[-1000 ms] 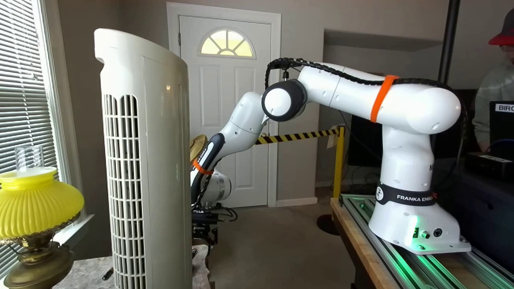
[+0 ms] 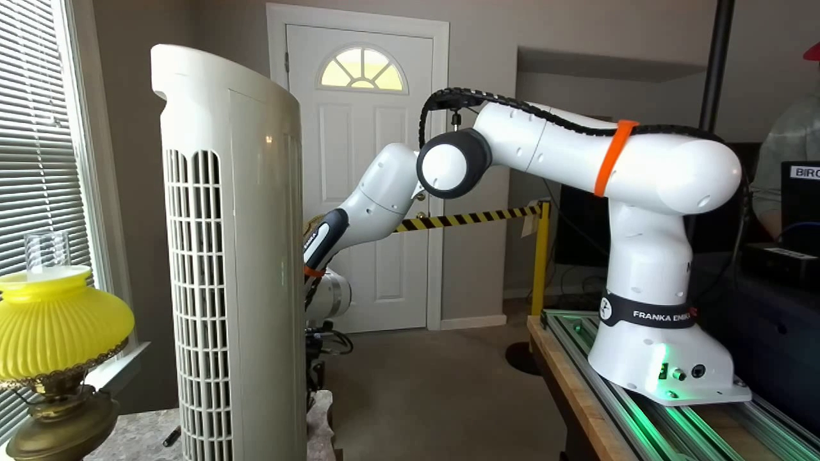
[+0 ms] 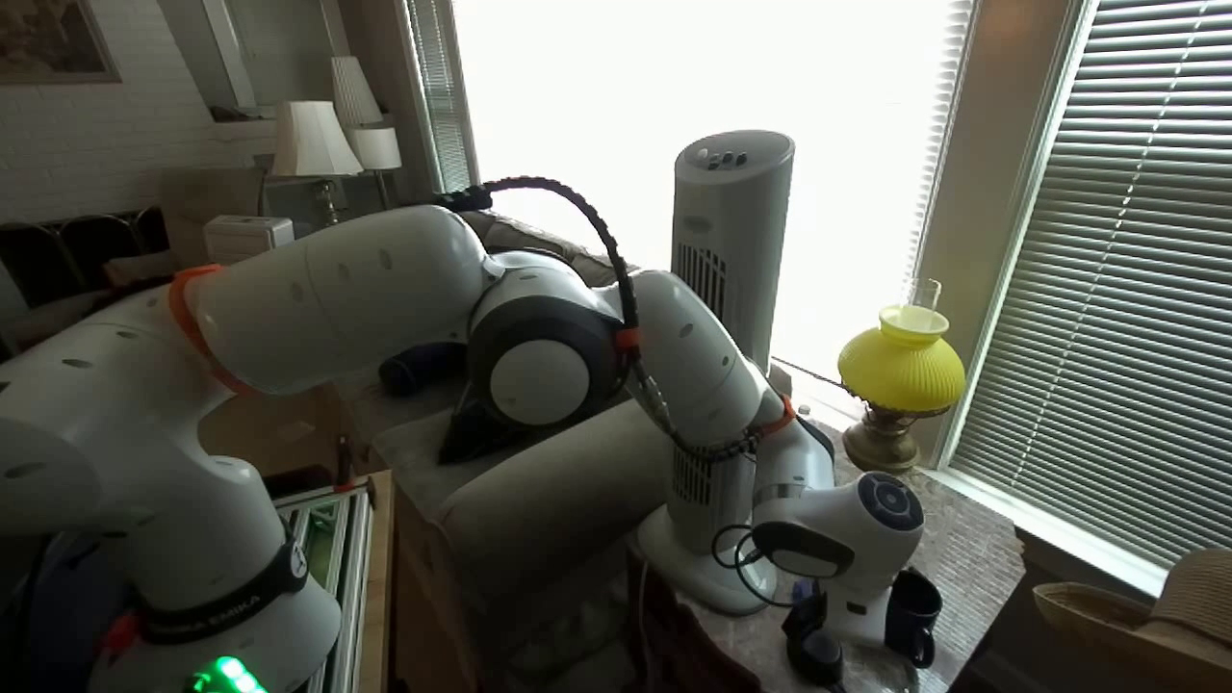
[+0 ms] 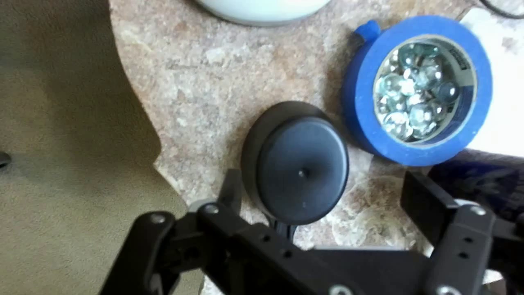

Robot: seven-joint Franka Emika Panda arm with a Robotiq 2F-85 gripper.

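A black round-topped object stands on the stone-patterned tabletop in the wrist view. My gripper is open above the table, one fingertip near the object's lower left and the other well to its right. No contact with the object can be made out. To the upper right, a roll of blue tape surrounds clear glass marbles. The dark blue mug lies close to the right finger; exterior view 2 shows that mug beside the hand. The tower fan hides my gripper in exterior view 1.
The tall tower fan rises behind the hand, its white base at the wrist view's top. Farther back stands a yellow-shaded lamp. Left of the table's jagged edge is open carpet.
The forearm and hand have moved higher and to the left in exterior view 1, farther behind the fan. At the right edge, the person's head has shifted mostly out of view.
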